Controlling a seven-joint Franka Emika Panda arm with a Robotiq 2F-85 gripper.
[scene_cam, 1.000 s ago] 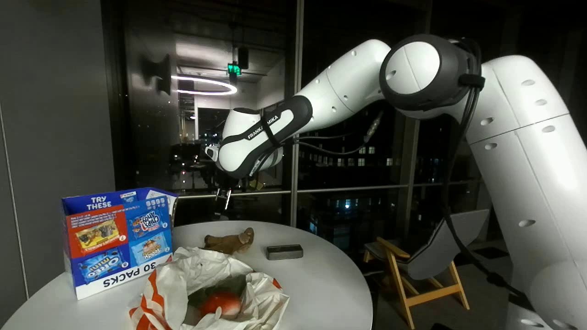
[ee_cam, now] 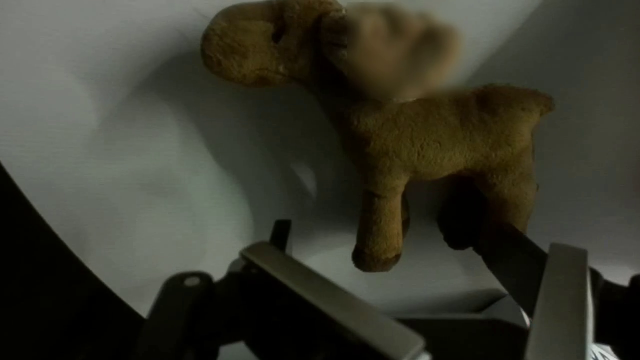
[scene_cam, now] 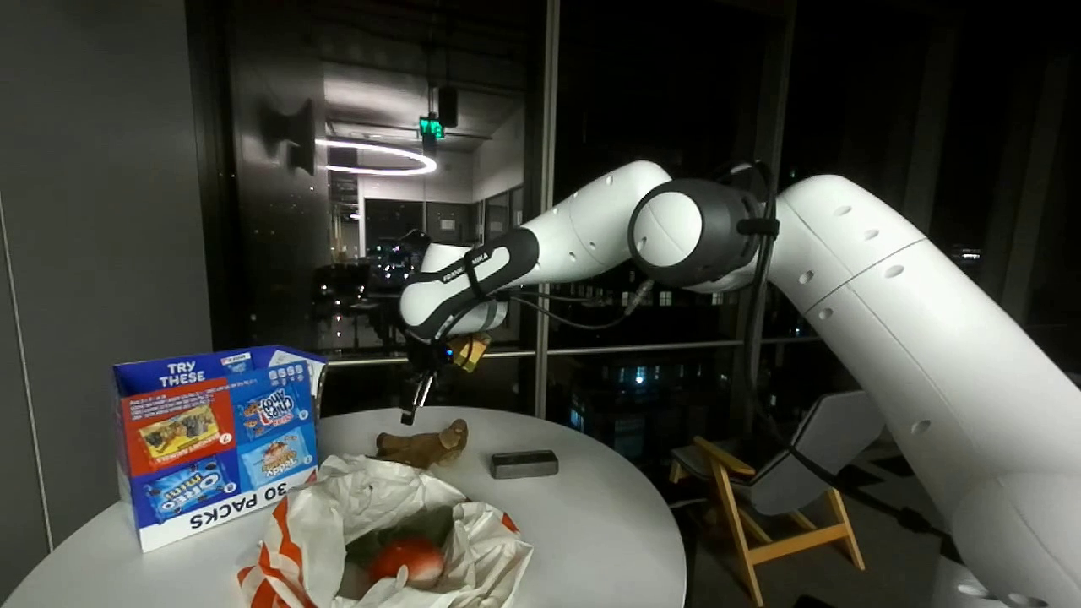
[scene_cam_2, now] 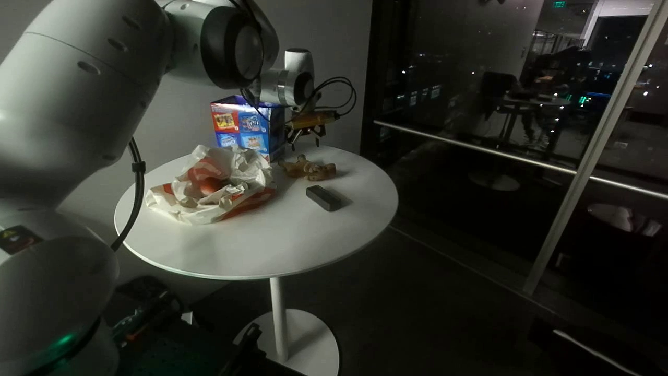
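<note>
A brown plush animal lies on its side on the white table, its head at the upper left in the wrist view and its legs toward my fingers. In the first exterior view the plush lies behind the paper bag. My gripper hangs above and just behind it, tilted. The fingers are open, and the wrist view shows a wide gap between the fingers with nothing held there. From the second exterior view, the gripper is over the far side of the plush, apart from it.
A crumpled white-and-orange paper bag holds a red round item. Beside it stands a blue snack box. A dark grey block lies right of the plush. The right part of the table is clear.
My arm has come lower and a little farther left, with the gripper turned and closer to the plush. The objects on the table have not moved.
</note>
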